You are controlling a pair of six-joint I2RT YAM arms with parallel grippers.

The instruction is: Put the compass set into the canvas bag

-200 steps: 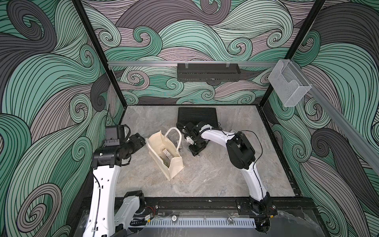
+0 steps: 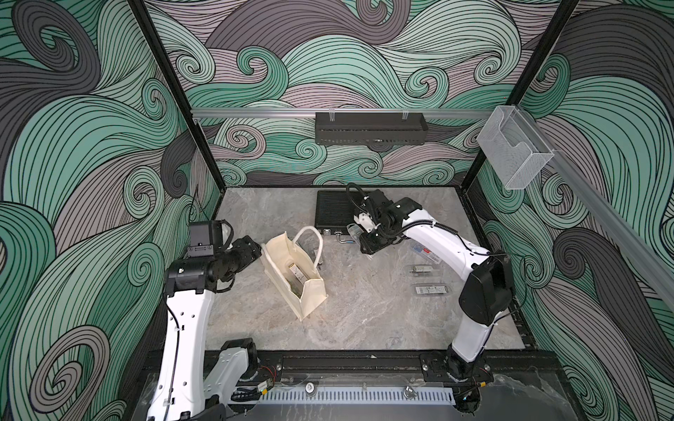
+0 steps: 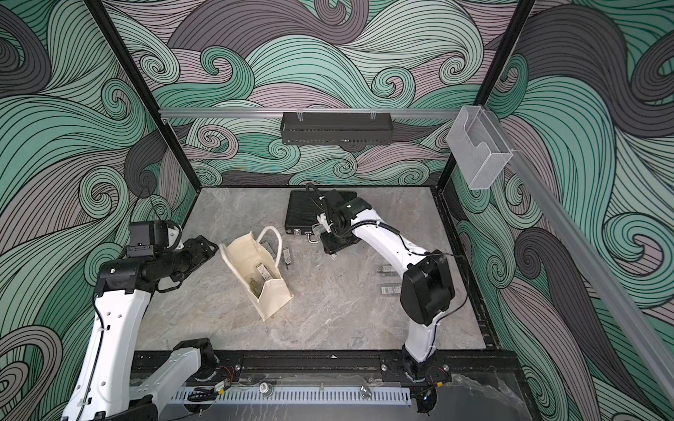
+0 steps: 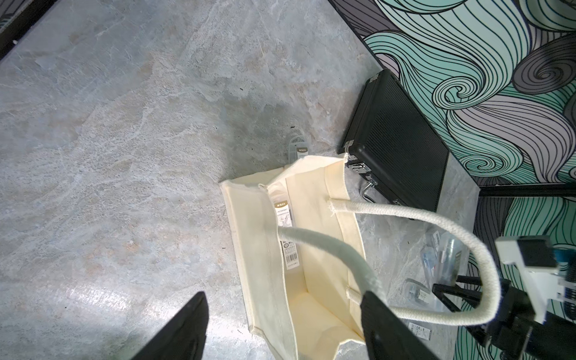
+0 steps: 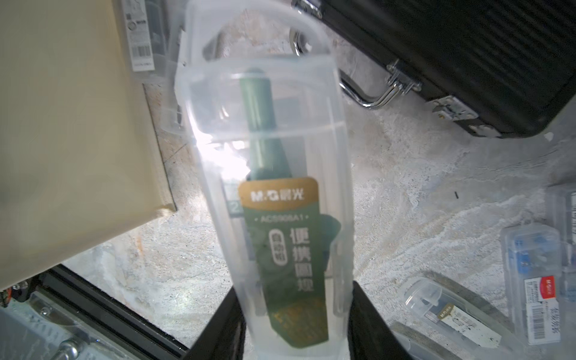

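Observation:
The canvas bag, cream with two loop handles, stands upright with its mouth toward the cameras; a labelled clear case lies inside. My right gripper is shut on a compass set, a clear plastic case with a green label, held above the table to the right of the bag, near the briefcase. In the top left view that case shows partly beside the right fingers. To the bag's left, my left gripper stands open with nothing between its fingers, facing the bag.
A black briefcase lies at the back, its handle facing forward. Several more clear cases lie on the right side, including one toward the front. Another case rests beside the bag. The front middle of the table is clear.
My right arm has swung up and to the right, farther from the bag. The compass set now shows at its fingers. Left arm and bag stand about the same.

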